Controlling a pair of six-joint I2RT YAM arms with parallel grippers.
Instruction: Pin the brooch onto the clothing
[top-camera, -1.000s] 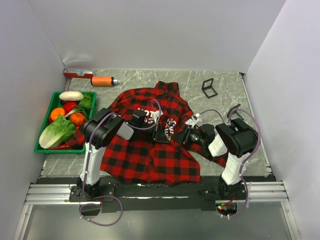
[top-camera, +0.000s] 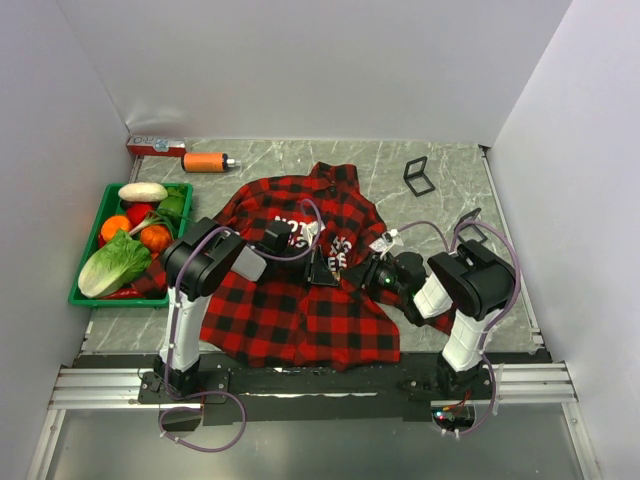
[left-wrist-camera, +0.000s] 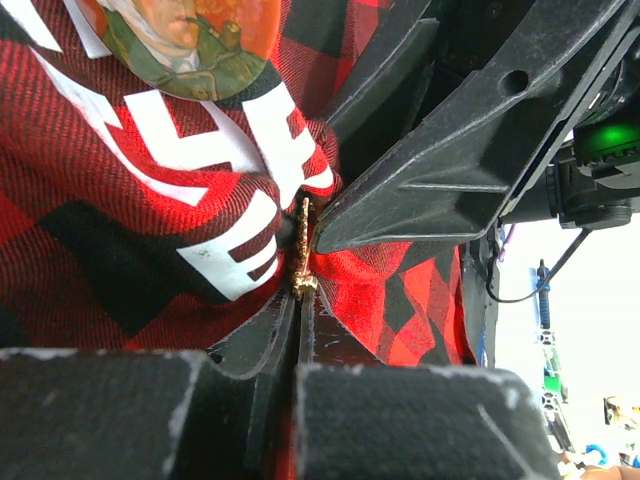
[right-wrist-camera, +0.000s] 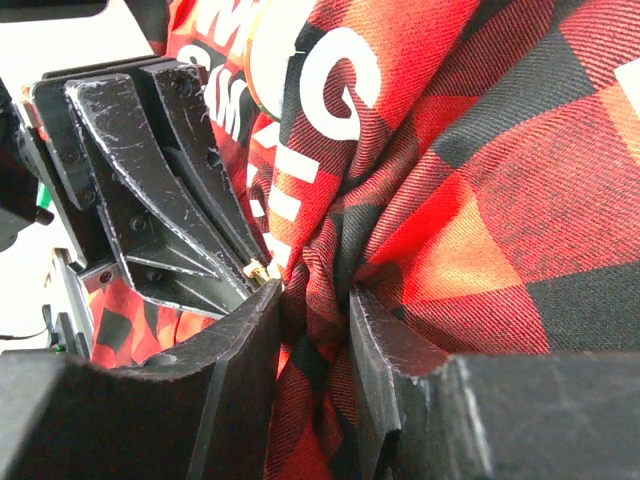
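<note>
Spread over the table is a red and black plaid shirt (top-camera: 300, 325) with white lettering on its back. My left gripper is shut on the gold brooch (left-wrist-camera: 304, 250), which stands edge-on at the fingertips against the cloth. Bunched plaid fabric (right-wrist-camera: 325, 290) lies pinched in my right gripper, which is shut on it. A bit of gold (right-wrist-camera: 262, 270) shows beside the right fingers, at the left gripper's tips. Whether the pin passes through the cloth cannot be seen. Both grippers meet near the shirt's middle in the top view.
A green basket (top-camera: 75, 275) of vegetables stands at the left, touching a sleeve. An orange bottle (top-camera: 205, 162) and a red box (top-camera: 157, 146) lie at the back left. Black frame-like stands (top-camera: 418, 175) are at the right. Bare table shows at the back right.
The right gripper has shifted slightly left, toward the brooch. The left arm looks unmoved.
</note>
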